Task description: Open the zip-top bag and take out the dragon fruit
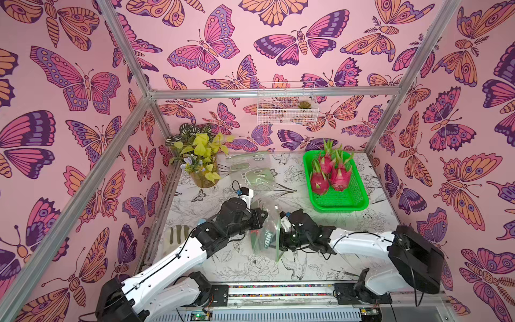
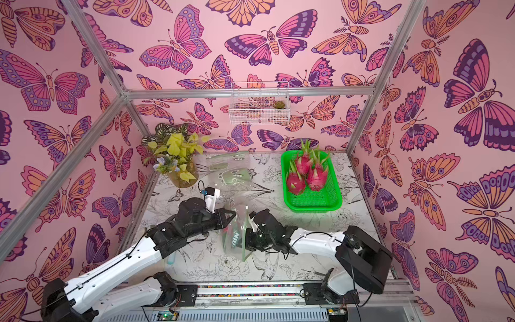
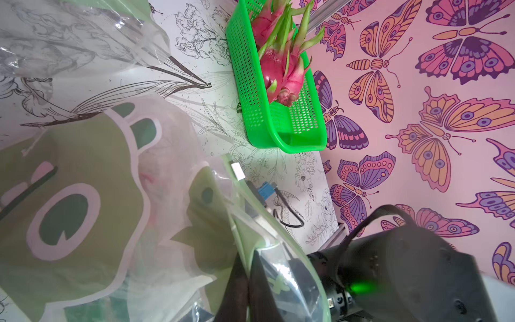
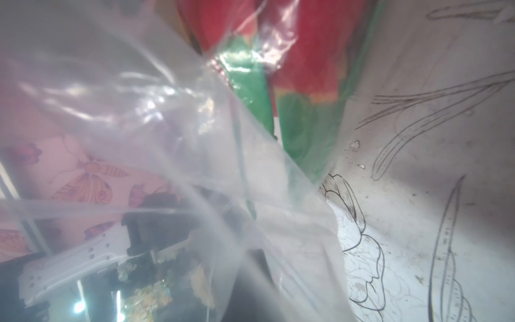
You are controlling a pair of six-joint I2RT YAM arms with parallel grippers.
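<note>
A clear zip top bag [image 1: 264, 236] with green print stands between my two grippers, its rim drawn out to the right. In the left wrist view its white slider [image 3: 237, 170] sits on the rim. My left gripper is shut on the rim film. My right gripper [image 1: 283, 236] is shut on the bag's right edge; clear film covers its fingers [image 4: 254, 287] in the right wrist view. Red and green shapes [image 4: 316, 64] show through the bag there; whether they are fruit or print I cannot tell. Several dragon fruits [image 1: 340, 174] lie in the green basket [image 1: 343, 206].
Behind the held bag, flat clear bags [image 1: 260, 177] lie on the table. A potted plant [image 1: 201, 155] stands at the back left. Several dark green strips [image 1: 178, 234] lie at the left. The front right of the table has bare room.
</note>
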